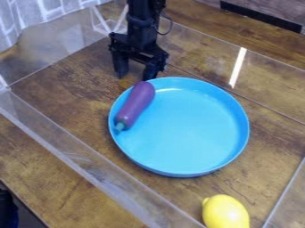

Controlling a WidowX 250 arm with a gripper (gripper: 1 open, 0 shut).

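Note:
My black gripper (138, 62) hangs at the upper middle, just above and behind the rim of a blue plate (202, 134), open. A purple eggplant (137, 105) lies on the left part of the plate. A yellow lemon (226, 212) sits on the wooden surface at the lower right, off the plate. What is directly beneath the gripper is the wooden tray floor just behind the plate's rim.
The wooden tray floor (60, 98) has free room left of the plate and at the back right. Clear tray walls run along the left and lower edges, with another along the right.

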